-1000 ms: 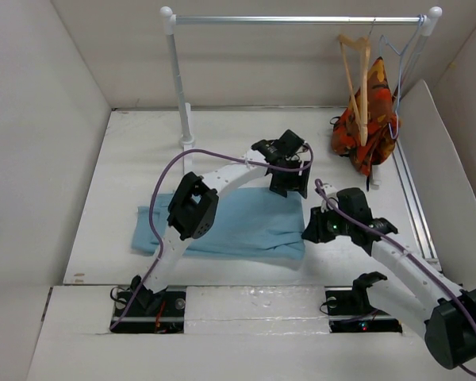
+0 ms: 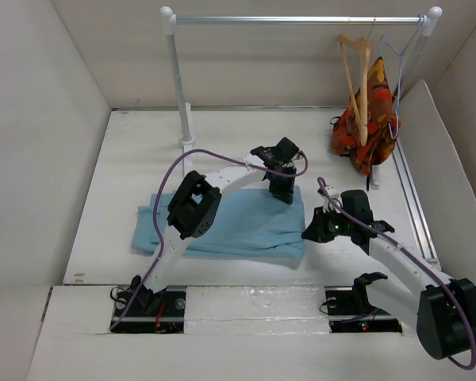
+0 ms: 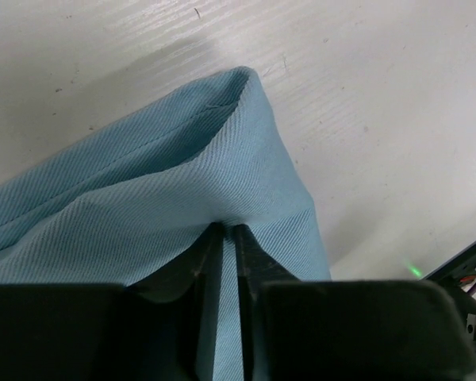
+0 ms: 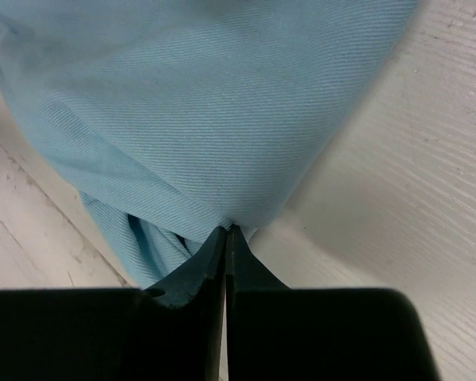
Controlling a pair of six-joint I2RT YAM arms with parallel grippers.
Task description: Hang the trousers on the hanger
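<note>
Light blue trousers (image 2: pixel 238 226) lie spread and folded on the white table. My left gripper (image 2: pixel 282 198) is at their upper right corner. In the left wrist view its fingertips are almost together on the blue cloth (image 3: pixel 163 198), which puckers into them near the corner; a narrow gap shows blue between the fingers. At the lower right edge stands my right gripper (image 2: pixel 308 233); in the right wrist view its tips meet where folds of the cloth (image 4: pixel 214 159) gather. A wooden hanger (image 2: pixel 363 87) hangs from the rail at the right.
The metal rail (image 2: pixel 293 21) spans the back on white posts. Beside the wooden hanger are a light blue hanger (image 2: pixel 399 79) and an orange patterned bag (image 2: pixel 377 111). Bare table lies behind and left of the trousers.
My left gripper has moved slightly left and down onto the trousers' corner, its fingers drawing together. The right gripper has stayed by the edge, its fingers closing, with its arm shifting slightly.
</note>
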